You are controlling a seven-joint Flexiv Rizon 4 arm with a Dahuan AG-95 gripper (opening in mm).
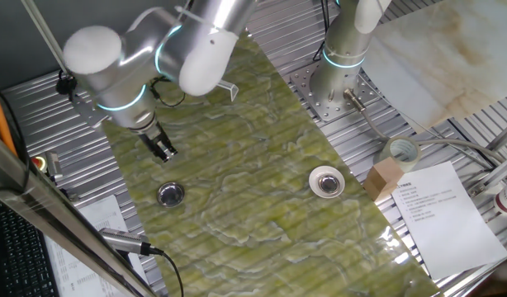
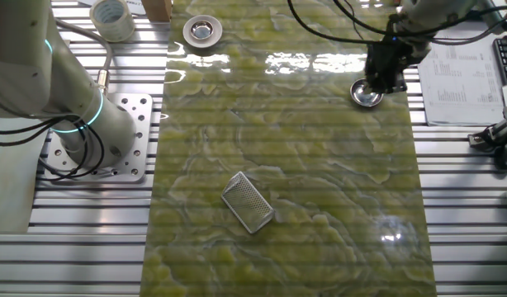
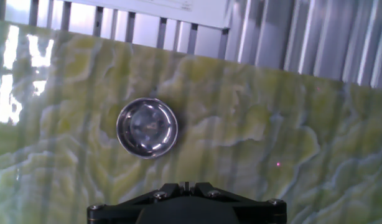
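Observation:
A small shiny metal bowl (image 1: pixel 170 194) rests on the green marbled board, near its left edge in exterior view 1. The same metal bowl (image 3: pixel 147 128) lies left of centre in the wrist view, ahead of the fingertips and apart from them. My black gripper (image 1: pixel 168 154) hangs above the board beside this bowl. Its fingers meet at the bottom of the wrist view, so the gripper looks shut, with nothing visible between them. A second metal bowl (image 1: pixel 329 183) sits in a white dish (image 1: pixel 315 189) across the board.
A metal grater (image 2: pixel 248 202) lies on the board. My arm's base (image 1: pixel 329 89) stands beyond the board's edge, near a tape roll (image 1: pixel 400 153), a wooden block (image 1: pixel 383 179) and a printed sheet (image 1: pixel 449 219). The board's middle (image 1: pixel 245 173) is clear.

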